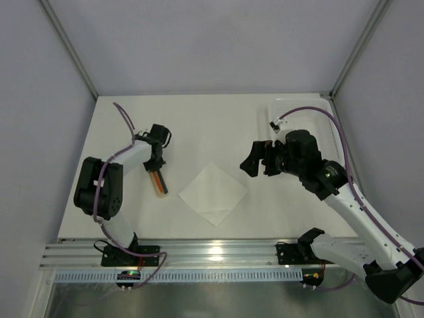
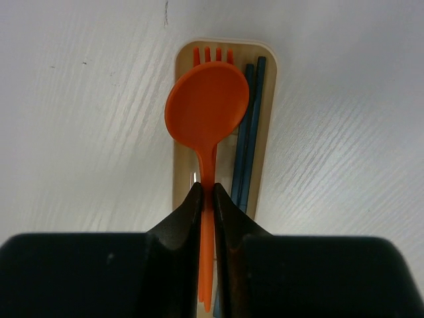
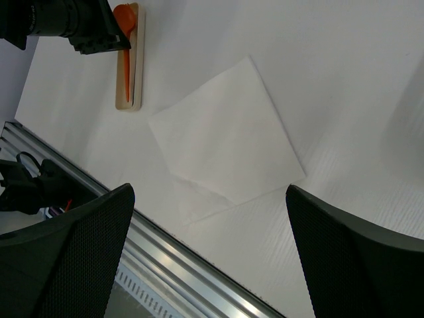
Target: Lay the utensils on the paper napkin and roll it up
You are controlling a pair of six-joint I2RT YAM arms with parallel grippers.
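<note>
A tan tray [image 2: 184,159] on the left of the table holds an orange spoon [image 2: 205,106], an orange fork [image 2: 197,56] and dark chopsticks [image 2: 254,126]. My left gripper is shut on the spoon's handle, over the tray. The white paper napkin [image 1: 213,194] lies flat at the table's centre, right of the tray. My right gripper [image 1: 258,159] hangs open above the table right of the napkin; in the right wrist view nothing shows between its fingers.
A white basket [image 1: 298,106] stands at the back right, partly behind the right arm. The back middle of the table [image 1: 205,119] is clear. Metal rails run along the front edge.
</note>
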